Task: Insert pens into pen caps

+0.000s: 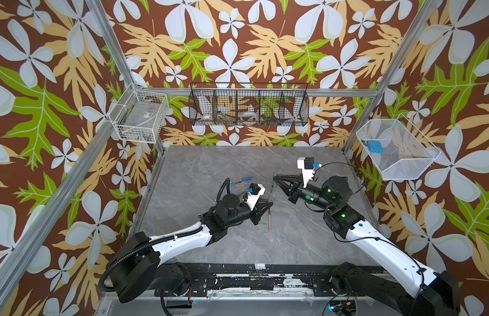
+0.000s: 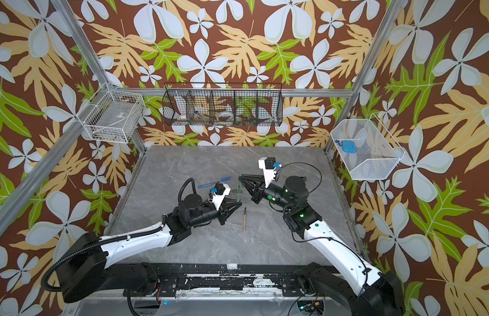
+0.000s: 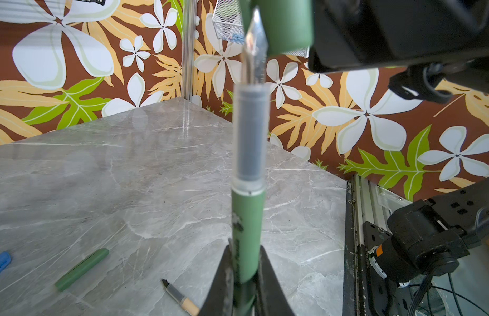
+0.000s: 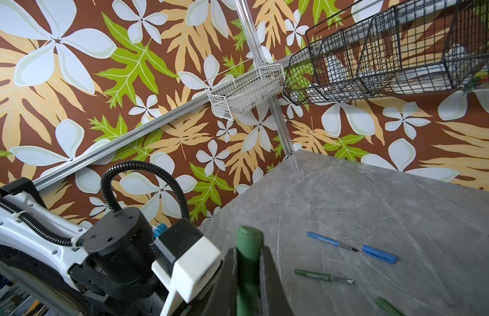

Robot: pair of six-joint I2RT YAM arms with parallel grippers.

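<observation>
My left gripper is shut on an upright green fountain pen [image 3: 247, 216], nib pointing up. My right gripper is shut on a green cap, held upright directly above the pen; in the left wrist view the nib [image 3: 255, 47] overlaps the cap's lower edge, and I cannot tell whether it is inside. On the table lie a blue pen [image 4: 331, 241], a blue cap [image 4: 379, 253], another green pen [image 4: 315, 275], a green cap [image 3: 81, 268] and a tan pen [image 2: 245, 221].
A black wire basket [image 1: 248, 105] hangs at the back, a white wire basket [image 1: 139, 115] at the left and a mesh basket [image 1: 397, 152] at the right. Much of the grey table [image 1: 186, 210] around the pens is clear.
</observation>
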